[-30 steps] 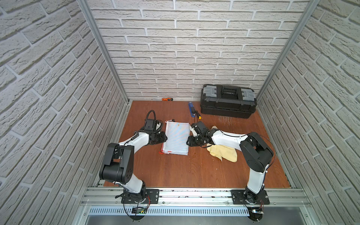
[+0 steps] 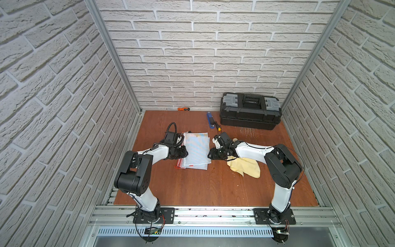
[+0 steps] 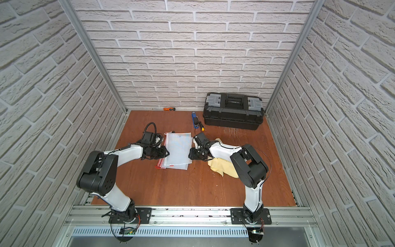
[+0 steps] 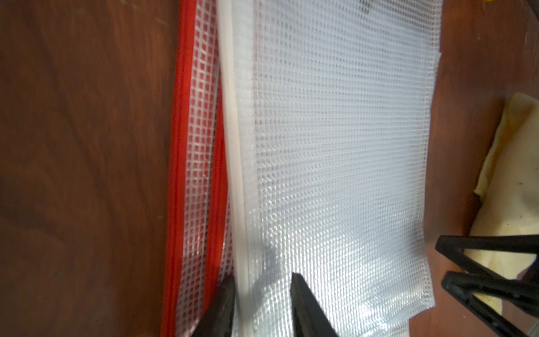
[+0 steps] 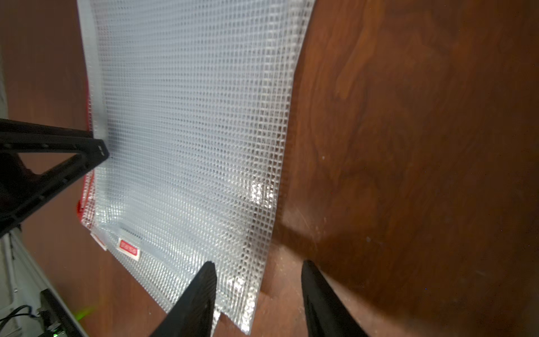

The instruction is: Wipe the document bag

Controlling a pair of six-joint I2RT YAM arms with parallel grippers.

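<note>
The document bag [image 2: 196, 148] is white translucent mesh with red edging, lying flat on the brown table between my two grippers. Its upper layer sits shifted to the right over a lower one, so two red strips [image 4: 188, 140] show along the left. Part open, my left gripper is at the bag's left side, one finger on each side of the upper layer's pale edge. My right gripper is part open too, its fingers straddling the bag's right edge near the front corner. I cannot tell whether any fingertips touch it. A yellow cloth [image 2: 244, 166] lies crumpled under the right arm.
A black toolbox [image 2: 251, 110] stands at the back right. Left of it lie a blue tool [image 2: 210, 120] and a yellow-tipped tool [image 2: 218, 127]; an orange-handled tool [image 2: 183, 109] rests at the back edge. The table's front is clear.
My left gripper has moved right, and the bag's upper layer has slid right over the lower layer.
</note>
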